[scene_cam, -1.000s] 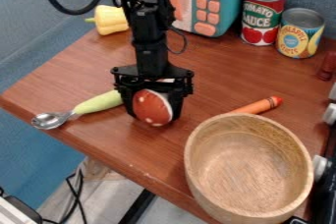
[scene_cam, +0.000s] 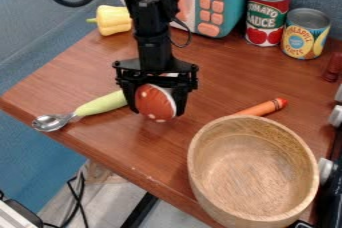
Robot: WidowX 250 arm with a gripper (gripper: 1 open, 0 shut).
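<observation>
My black gripper [scene_cam: 156,84] hangs over the middle of the wooden table, its fingers around a red and white ball [scene_cam: 155,102], apparently holding it just at or above the tabletop. Left of it lies a spoon [scene_cam: 54,122] with a pale green handle. To the right, an orange crayon [scene_cam: 261,108] lies beside a large wooden bowl [scene_cam: 251,192], which is empty.
At the back stand a teal toy microwave [scene_cam: 211,2], two cans [scene_cam: 266,22] and a small red bottle [scene_cam: 334,69]. A yellow pepper-like object [scene_cam: 111,19] is at the back left. The table's left front edge [scene_cam: 127,167] is nearby.
The gripper and ball have shifted slightly upward. The other things are unmoved.
</observation>
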